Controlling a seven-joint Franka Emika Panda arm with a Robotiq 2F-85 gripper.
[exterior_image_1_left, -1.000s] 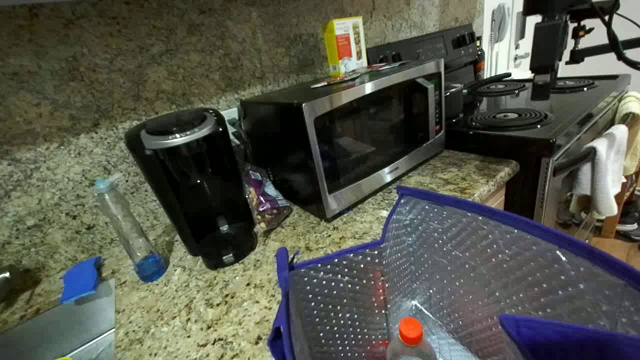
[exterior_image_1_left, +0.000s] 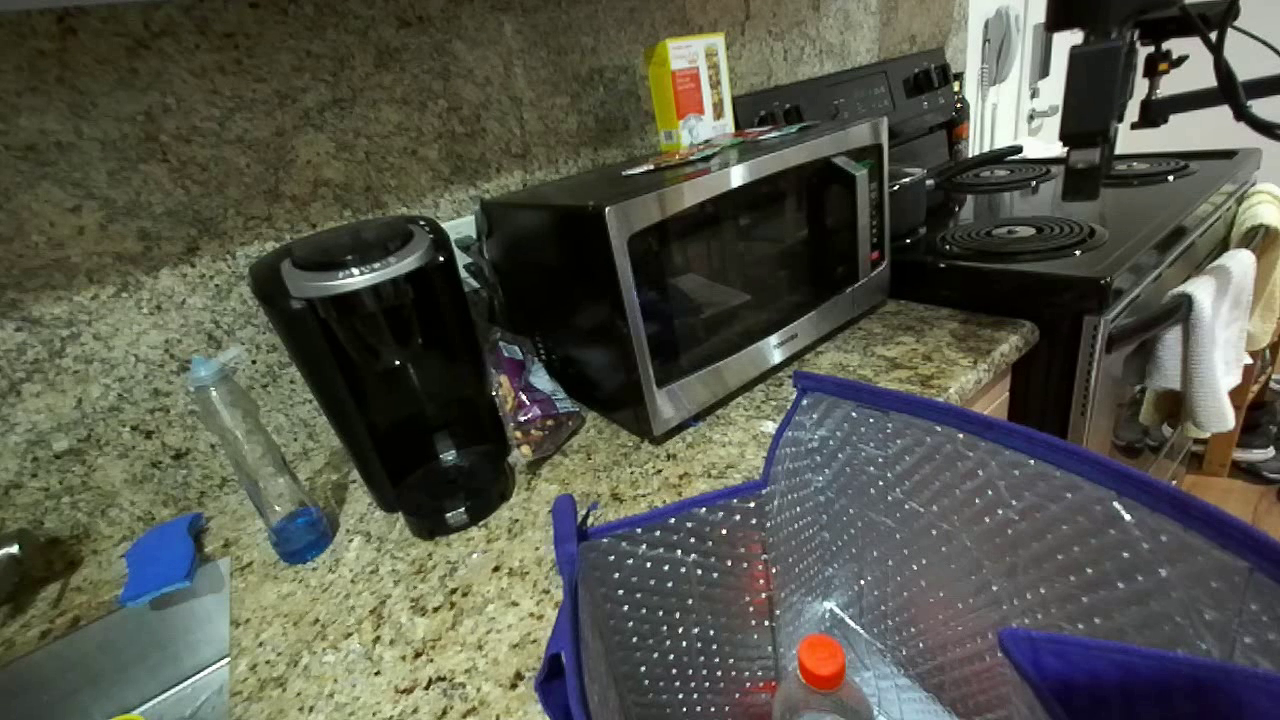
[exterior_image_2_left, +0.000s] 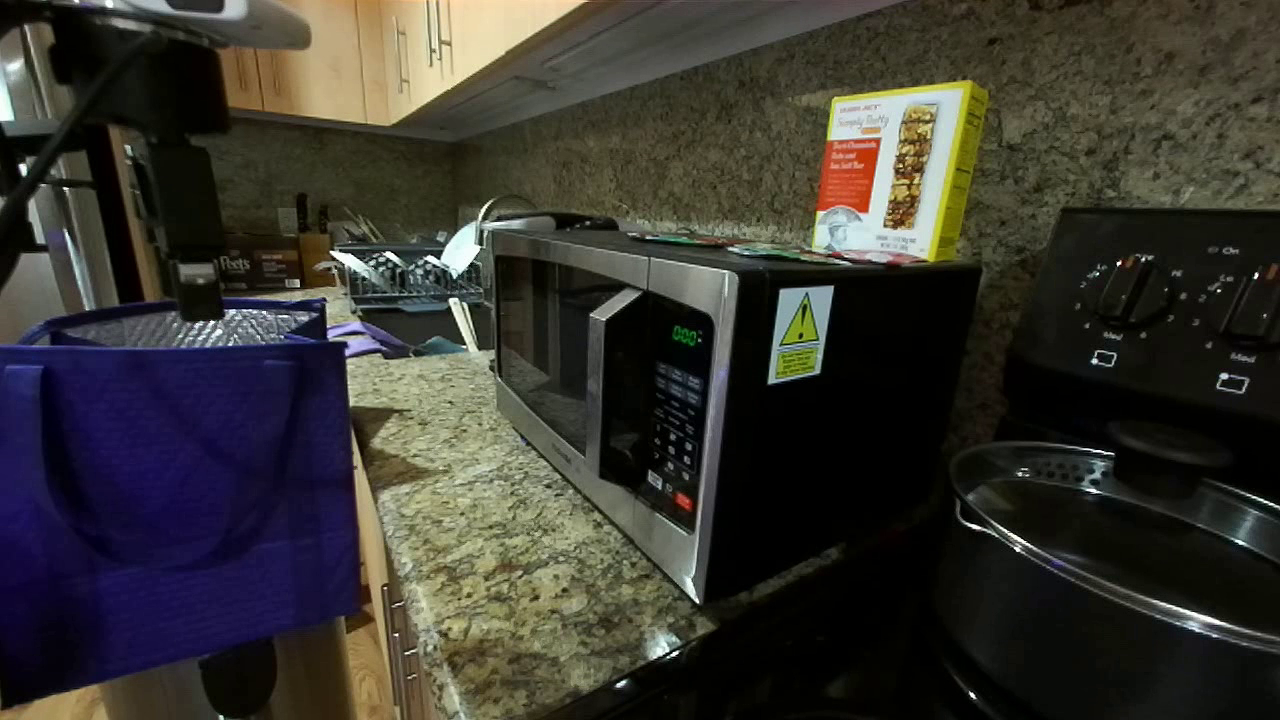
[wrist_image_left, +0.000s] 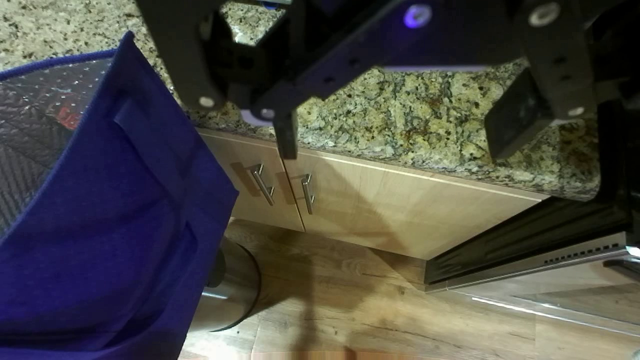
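My gripper is open and empty in the wrist view, its two dark fingers wide apart above the counter's front edge and the cabinet doors. A blue insulated bag (wrist_image_left: 120, 198) with a silver lining stands open to the left of it. In exterior view 1, a bottle with an orange-red cap (exterior_image_1_left: 822, 661) is inside the bag (exterior_image_1_left: 888, 516); its lower part is cut off by the frame. Exterior view 2 has my gripper (exterior_image_2_left: 199, 294) at the upper left, overlapping the mouth of the bag (exterior_image_2_left: 180, 480) in that view; the depth between them is hard to tell.
A closed microwave (exterior_image_1_left: 744, 258) stands on the counter, with a yellow snack-bar box (exterior_image_1_left: 692, 92) on top. Left of it are a black coffee maker (exterior_image_1_left: 384, 372) and a clear bottle (exterior_image_1_left: 266, 468), blue at the bottom. A lidded pot (exterior_image_2_left: 1116, 540) sits on the stove. Counter before the microwave is clear.
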